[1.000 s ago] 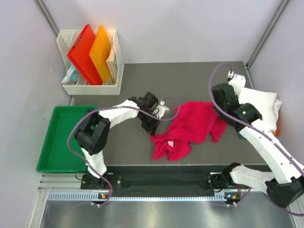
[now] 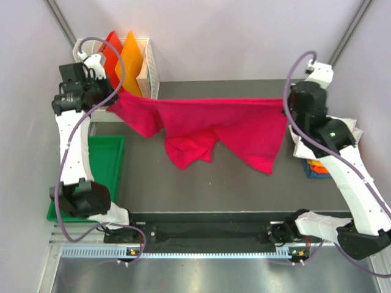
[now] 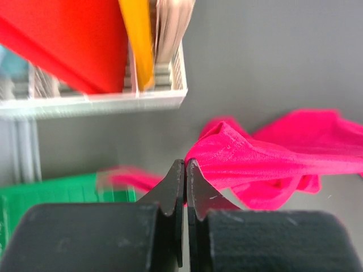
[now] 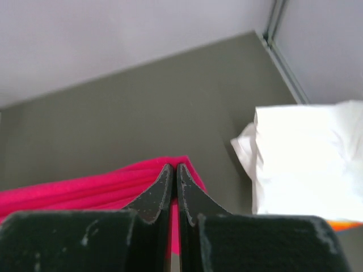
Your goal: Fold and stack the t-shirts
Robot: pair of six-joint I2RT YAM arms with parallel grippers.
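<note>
A red t-shirt point(image 2: 211, 119) is stretched between my two grippers across the back half of the table, its upper edge drawn nearly straight and its lower parts hanging unevenly. At the far left, my left gripper is shut on bunched red cloth, and a small flap sticks out past its other side. On the right, the shirt's other end is pinched in my right gripper, also shut. A pile of folded clothes, white on top point(image 4: 306, 158), lies beside the right gripper; the right arm partly covers it in the top view.
A white basket point(image 2: 153, 73) with a red and a yellow folder stands at the back left, close to the left gripper. The green tray point(image 2: 113, 160) lies at the left, partly under the arm. Front-centre table point(image 2: 232, 194) is bare.
My left gripper has swung from the table's middle to the far back left, pulling the bunched shirt out wide. The right gripper moved slightly outward. The cloth now hangs lower at right.
</note>
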